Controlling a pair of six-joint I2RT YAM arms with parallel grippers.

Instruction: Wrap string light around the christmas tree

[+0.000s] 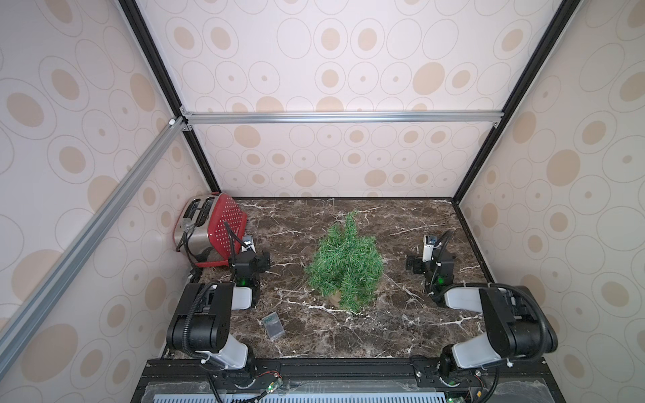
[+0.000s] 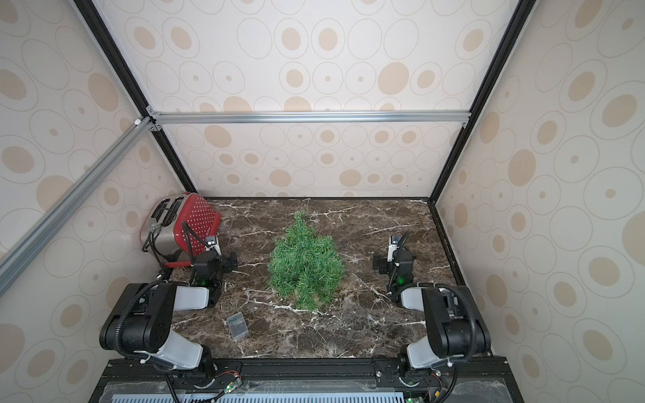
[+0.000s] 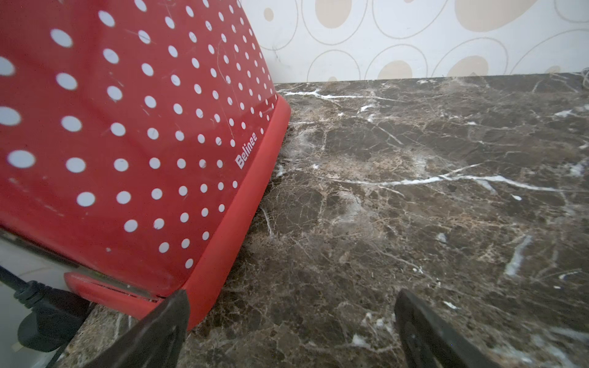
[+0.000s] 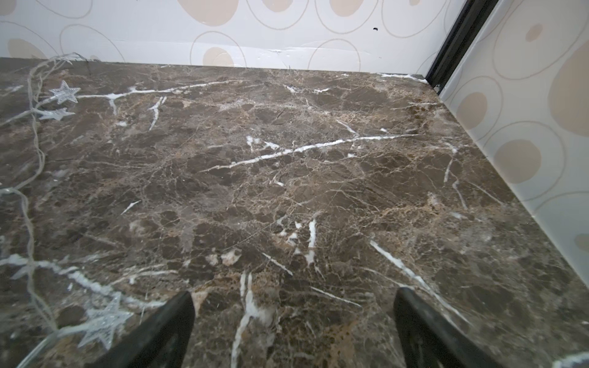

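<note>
The green Christmas tree [image 1: 346,265] lies or stands in the middle of the marble tabletop; from above I cannot tell its tilt. A clear string light [image 4: 38,144] with star-shaped lamps [image 4: 104,320] runs along the left side of the right wrist view, loose on the table. Its wire barely shows from above. A small clear box [image 1: 273,325], perhaps its battery pack, rests in front of the tree to the left. My left gripper is open and empty beside the toaster. To the tree's right, my right gripper is open over bare table.
A red toaster [image 1: 225,228] with white dots stands at the back left, close to my left gripper, its black cable [image 1: 190,248] hanging beside it. Bare tabletop [image 2: 376,221] lies behind and right of the tree. Walls enclose the back and sides.
</note>
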